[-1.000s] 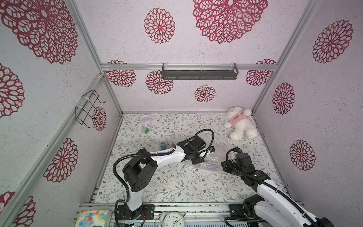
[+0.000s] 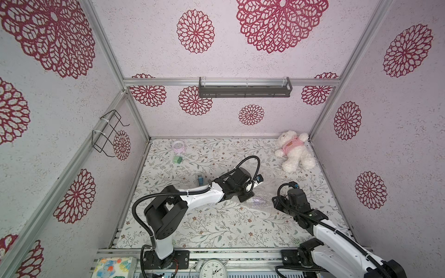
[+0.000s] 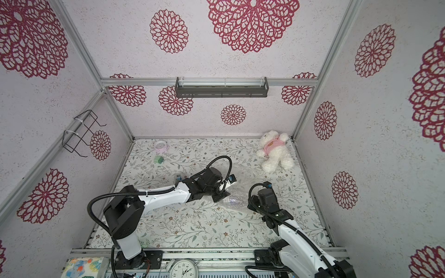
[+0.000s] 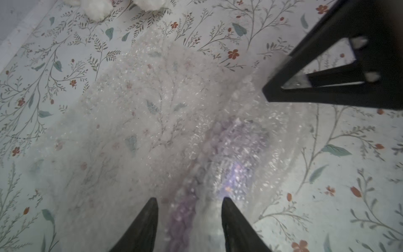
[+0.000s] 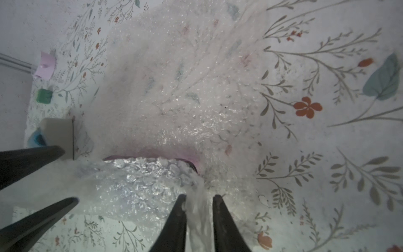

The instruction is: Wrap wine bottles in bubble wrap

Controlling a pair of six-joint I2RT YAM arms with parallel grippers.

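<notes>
A clear bubble-wrap sheet point(image 4: 126, 126) lies on the floral surface, its near side folded over a purplish bottle point(image 4: 235, 168), whose shape is partly hidden under the bubbles. My left gripper is over that covered bottle, fingers apart. My right gripper is at the object's right end, fingers part open around a crumpled strand of wrap; whether it grips it is unclear. In both top views the arms meet over the wrap, hiding much of it.
A white teddy bear point(image 2: 296, 155) lies back right. A green block point(image 2: 177, 159), a pale pink ring point(image 3: 160, 144) and a small blue-grey object point(image 2: 200, 179) sit on the left. The front surface is clear.
My left arm has shifted slightly to the left at the elbow, its gripper still over the wrap. My right gripper shifted only slightly.
</notes>
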